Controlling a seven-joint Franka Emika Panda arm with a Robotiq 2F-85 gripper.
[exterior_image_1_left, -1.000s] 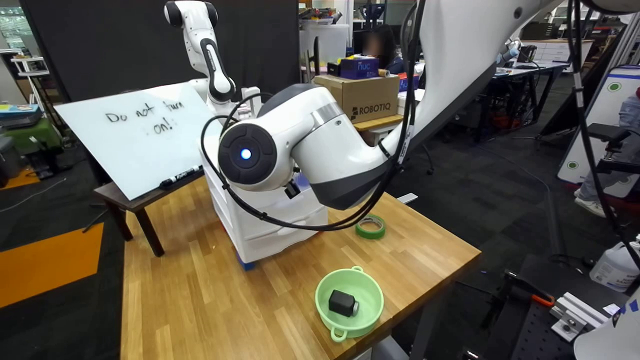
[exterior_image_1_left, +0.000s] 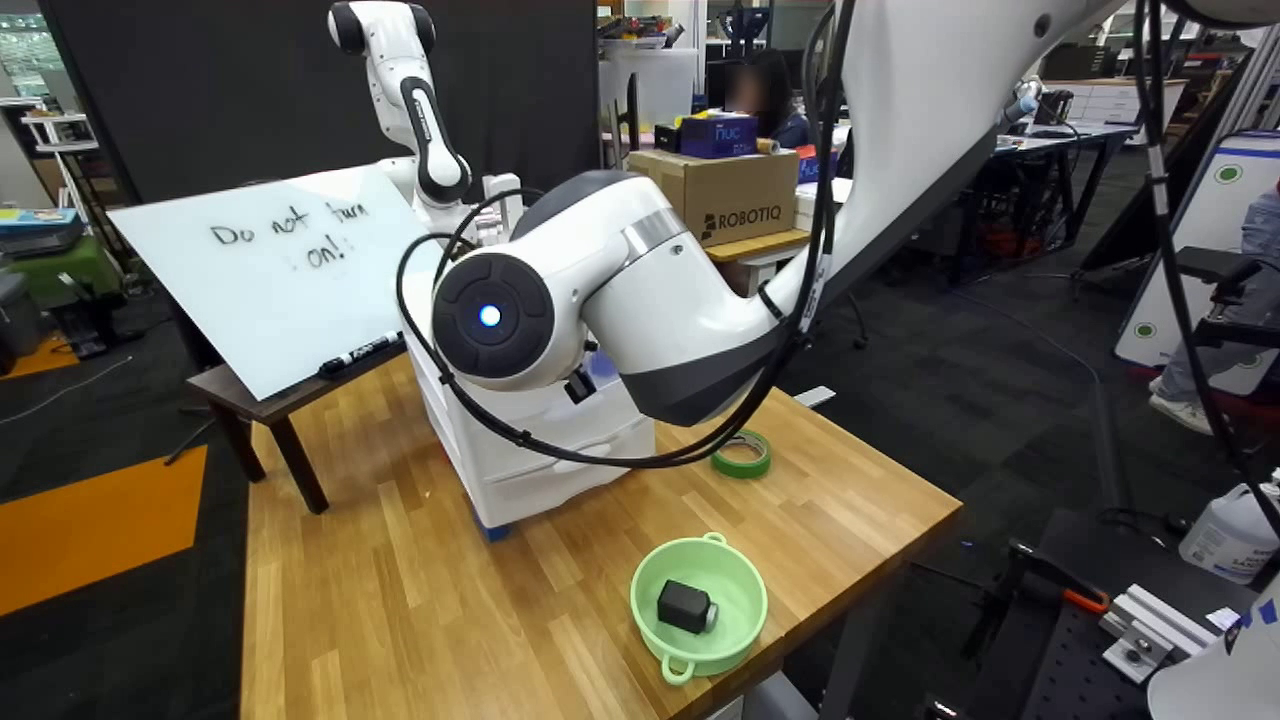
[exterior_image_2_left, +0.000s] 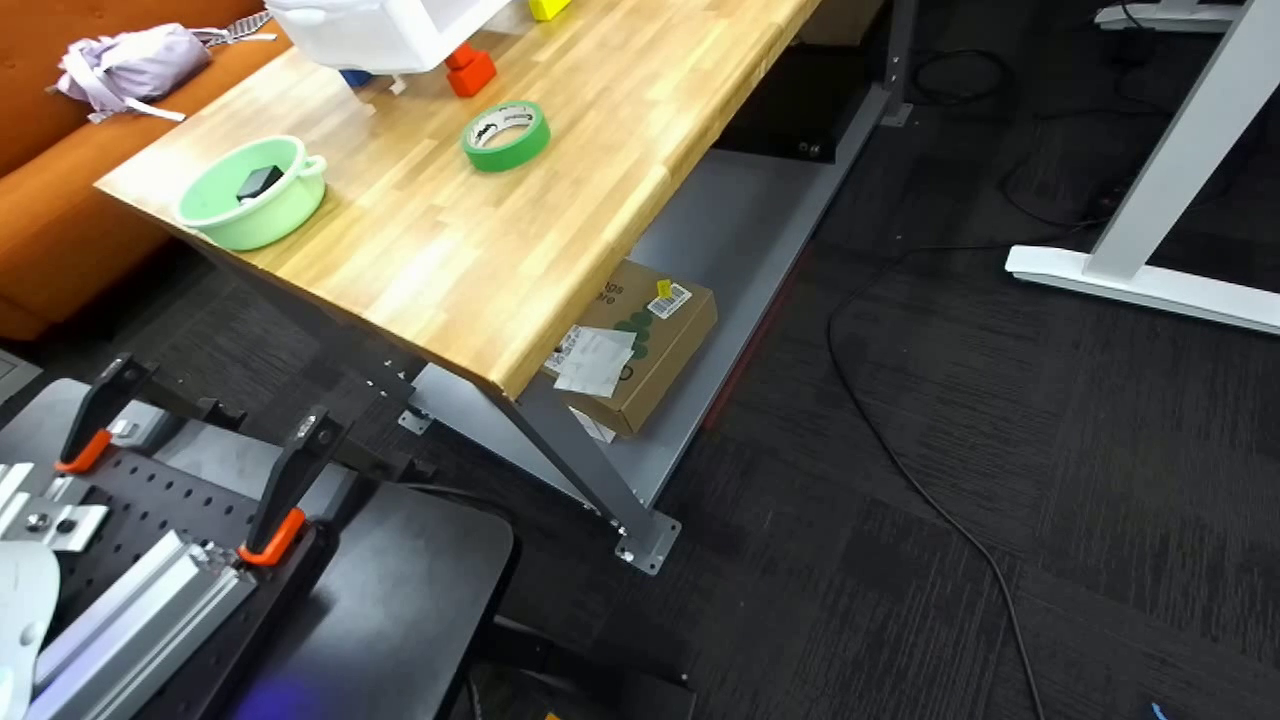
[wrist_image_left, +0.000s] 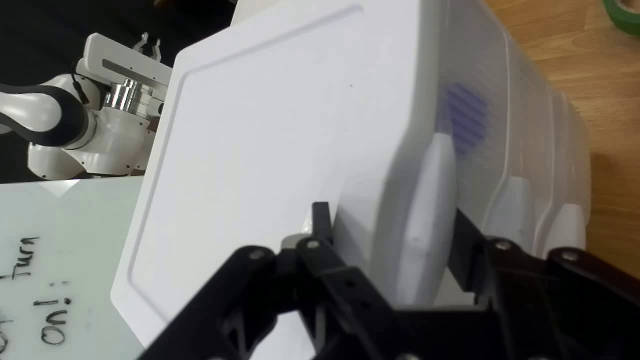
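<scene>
A white plastic drawer unit (wrist_image_left: 282, 120) fills the middle of the wrist view, its flat top facing the camera. Along its front edge runs the pale top handle (wrist_image_left: 429, 210). My gripper is shut on this handle and edge, one dark finger (wrist_image_left: 322, 219) over the top and the other on the handle's far side. Where the pads touch is partly hidden. In exterior view 1 the arm's wrist hides the gripper and much of the drawer unit (exterior_image_1_left: 558, 474).
A green bowl (exterior_image_1_left: 648, 576) holding a black block (exterior_image_1_left: 684, 607) stands near the table's front corner. Green tape (exterior_image_1_left: 741, 470) lies beside the drawer unit. A whiteboard (exterior_image_1_left: 282, 288) and another arm (exterior_image_1_left: 396, 84) stand behind. Bare wood (exterior_image_1_left: 420, 576) lies left of the bowl.
The arm's wrist has shifted very slightly down and left in exterior view 1. The bowl, block and tape look unmoved.
</scene>
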